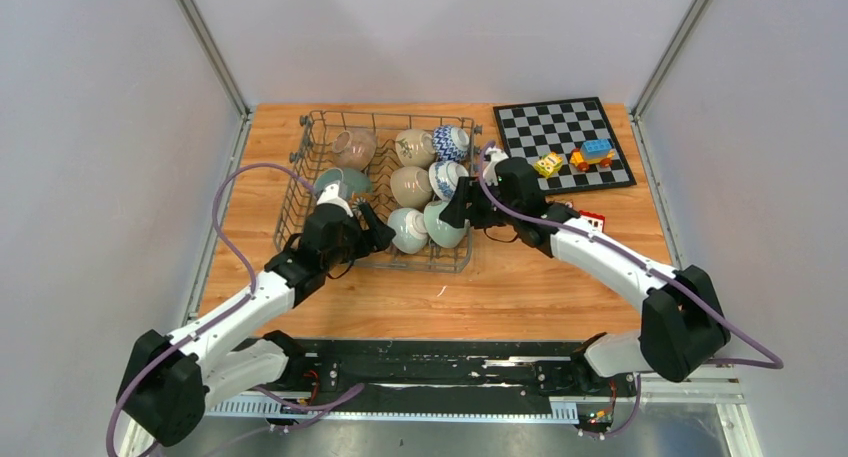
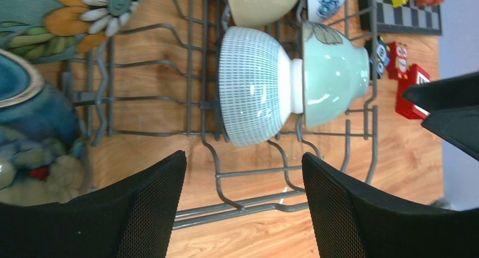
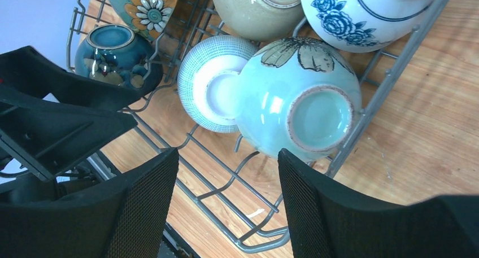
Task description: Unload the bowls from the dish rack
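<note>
The wire dish rack holds several bowls. At its front right rest a small white-green bowl and a pale turquoise bowl, touching each other. My left gripper hovers just left of the white-green bowl; its parted fingers have nothing between them. On the right edge of the rack, beside the turquoise bowl, is my right gripper, its fingers also apart and empty. Behind stand a beige bowl and a blue-and-white bowl. A dark blue cup sits at the left, hidden by my arm from above.
A chessboard at the back right bears a yellow toy and a toy with a blue block. Red blocks lie right of the rack. The wooden table in front is clear.
</note>
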